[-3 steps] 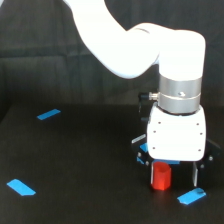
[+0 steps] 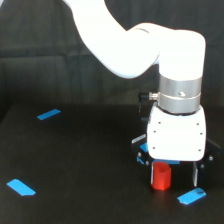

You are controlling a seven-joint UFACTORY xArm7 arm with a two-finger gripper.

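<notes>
A small red block [image 2: 161, 176] stands on the dark surface, directly below the white body of my gripper [image 2: 173, 182]. My gripper points down and its fingers are apart. The block lies toward the left side of the gap, and dark space shows between it and the right finger [image 2: 195, 174]. The left finger is dark and hard to make out against the background. Whether it touches the block I cannot tell.
Blue tape strips lie on the dark surface: one at the back left [image 2: 48, 114], another at the front left [image 2: 20, 187], a third in front of the gripper [image 2: 191, 196]. More blue shows behind the gripper. The left and middle surface is otherwise clear.
</notes>
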